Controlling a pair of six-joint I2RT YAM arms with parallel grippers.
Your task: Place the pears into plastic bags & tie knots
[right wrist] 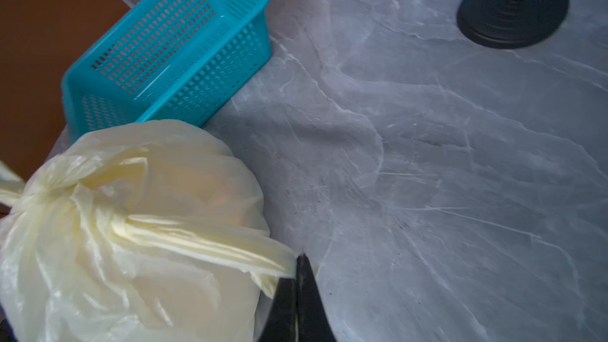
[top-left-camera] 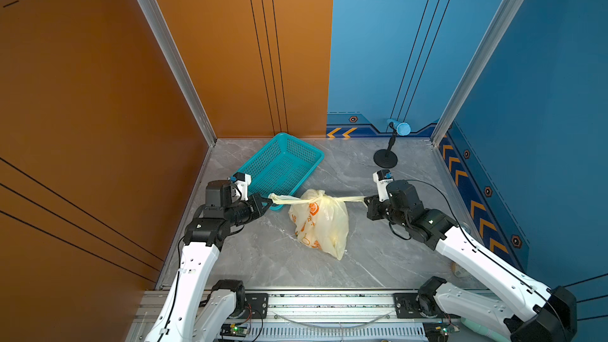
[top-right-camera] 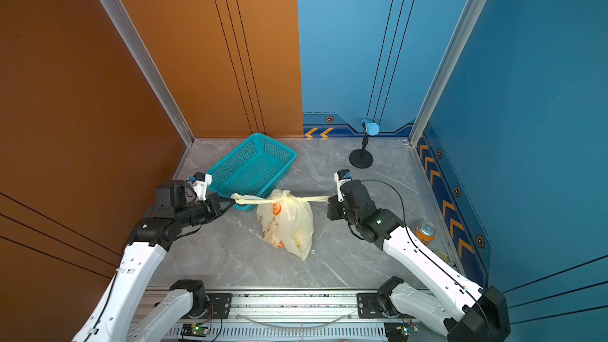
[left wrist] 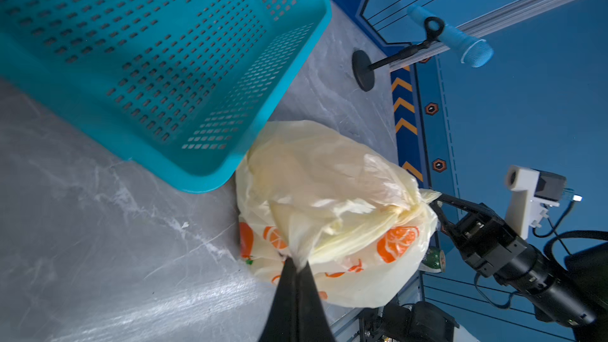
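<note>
A pale yellow plastic bag with orange fruit prints bulges over the grey table, its mouth gathered into a twisted knot. Its two handles stretch out taut to either side. My left gripper is shut on one handle, whose crumpled end runs into the fingertips in the left wrist view. On the other side, my right gripper is shut on the second handle. Rounded, faintly orange shapes show through the plastic; the contents themselves are hidden.
An empty teal basket stands behind the bag, close to my left gripper. At the back right is a microphone on a black round base. An orange drink can sits beyond the right arm. The table's left front is clear.
</note>
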